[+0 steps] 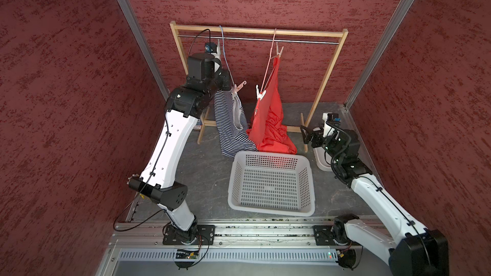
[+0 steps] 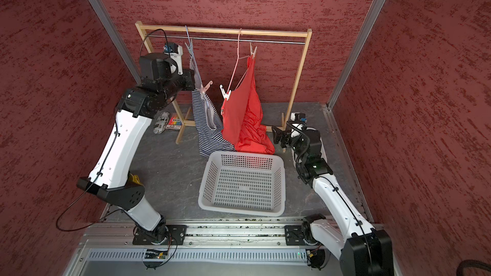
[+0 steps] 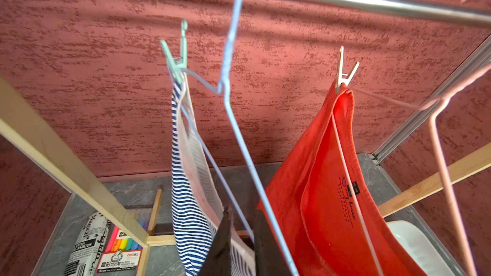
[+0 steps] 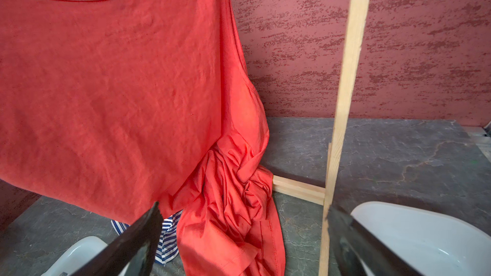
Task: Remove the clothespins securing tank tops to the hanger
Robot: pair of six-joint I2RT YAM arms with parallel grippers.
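Note:
A striped tank top (image 1: 230,122) hangs on a blue hanger (image 3: 234,133), with a mint clothespin (image 3: 181,56) at its far end and a pink clothespin (image 2: 206,85) at its near end. A red tank top (image 2: 240,112) hangs on a pink hanger (image 3: 443,127), with a pale clothespin (image 3: 343,71) at the back and a white one (image 2: 224,92) in front. My left gripper is beside the blue hanger; its fingertips are dark and close together, their hold unclear. My right gripper stands open, low at the right, facing the red top.
A grey basket (image 1: 310,184) lies in front of the wooden rack (image 2: 301,71). A white tub (image 4: 419,219) sits behind the right arm. A package and markers (image 3: 120,250) lie at the back left. The floor left of the basket has a yellow object on it.

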